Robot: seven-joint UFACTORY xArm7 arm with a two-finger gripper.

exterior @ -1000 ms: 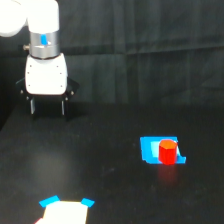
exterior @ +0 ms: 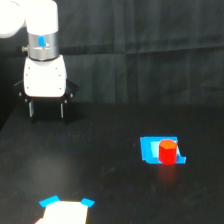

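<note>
A red, round-topped object (exterior: 168, 153), like a short cylinder, is at the right of the camera view. It stands over a blue-edged pale square (exterior: 148, 142) and covers part of its lower right. My white gripper (exterior: 46, 111) hangs at the upper left, far from the red object. Its two dark fingers (exterior: 31, 108) are spread wide, and only dark background shows between them.
At the bottom left edge, a pale patch (exterior: 65, 212) with blue corners is cut off by the frame. Dark table lies bare between it, the arm and the red object. A black curtain (exterior: 140, 50) closes off the back.
</note>
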